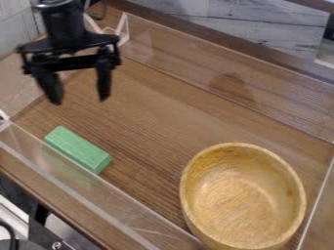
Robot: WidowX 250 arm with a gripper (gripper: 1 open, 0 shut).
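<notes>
My gripper [77, 84] is at the upper left, blurred, its two dark fingers spread apart with nothing visible between them. It hangs above and a little behind a green rectangular block [77, 149], which lies at the lower left of the wooden surface [183, 103]. A yellow round bowl [241, 200] sits at the lower right, well away from my gripper.
A grey-white panelled wall [235, 21] runs along the back. Clear plastic edging borders the near left of the surface. A dark cable lies at the bottom left corner. The middle of the surface is clear.
</notes>
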